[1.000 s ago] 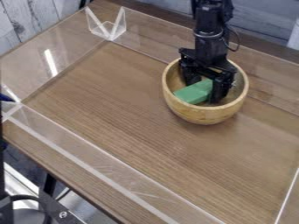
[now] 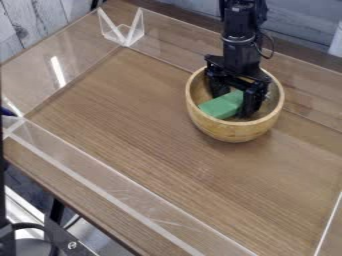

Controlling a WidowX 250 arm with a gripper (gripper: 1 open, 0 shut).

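Observation:
A wooden bowl [image 2: 237, 129] rests on the tabletop at the upper right. Inside it lies a green object [image 2: 218, 106]. The black robot gripper [image 2: 238, 91] comes down from the top into the bowl, over and around the green object. Its fingers are dark against the bowl's interior, and whether they touch the green object is unclear. By the look of their spread, they appear open, though partly hidden.
The wooden table [image 2: 134, 170] is mostly clear. A clear plastic V-shaped piece [image 2: 122, 30] stands at the back left. Dark equipment [image 2: 27, 240] sits at the lower left corner.
The gripper has shifted very slightly within the bowl; otherwise little differs.

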